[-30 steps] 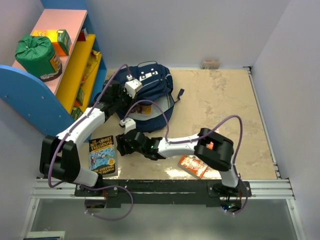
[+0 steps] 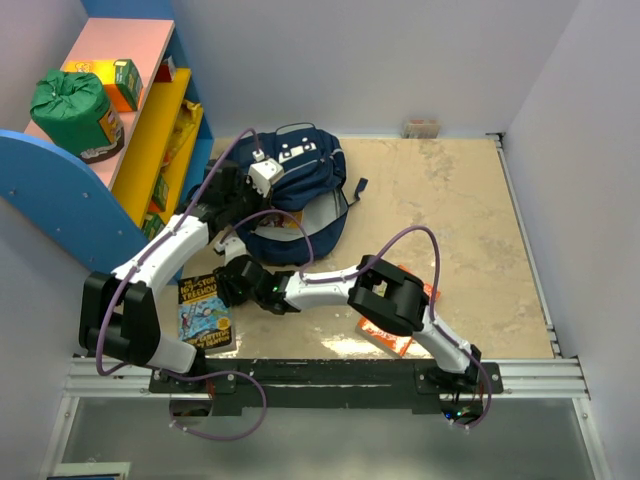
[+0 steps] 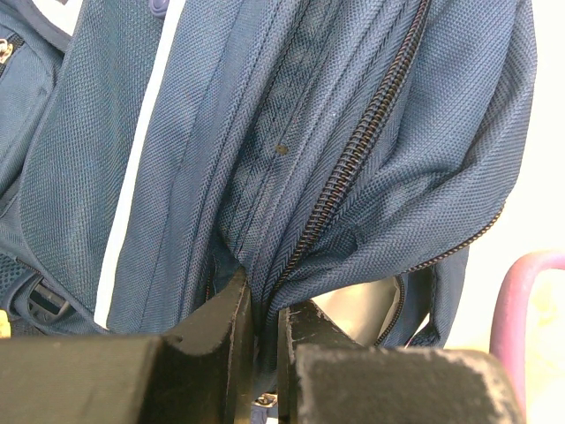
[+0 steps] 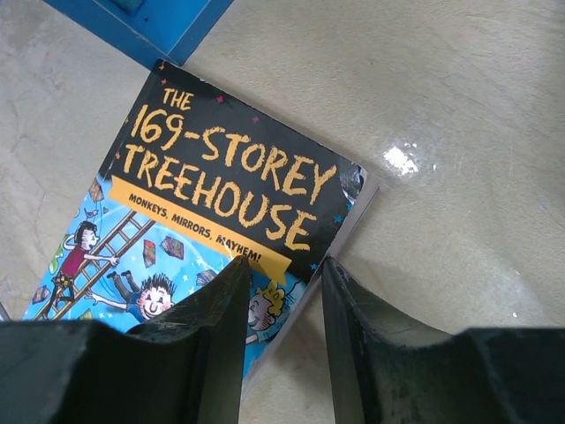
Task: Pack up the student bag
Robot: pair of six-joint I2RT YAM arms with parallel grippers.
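Note:
A navy backpack (image 2: 305, 165) stands open at the back centre; in the left wrist view its zipped fabric (image 3: 159, 177) fills the frame, and my left gripper is shut on that fabric. The Treehouse book (image 2: 205, 320) lies flat at the front left. My right gripper is at the book's right edge, part open, its fingertips low over the cover and edge.
The blue shelf unit (image 2: 70, 210) with boxes and a green bag (image 2: 75, 110) stands on the left. An orange book (image 2: 380, 335) lies partly under the right arm. The table's back right is clear.
My right gripper has moved left from beside the book to its right edge. The left arm and backpack look unchanged.

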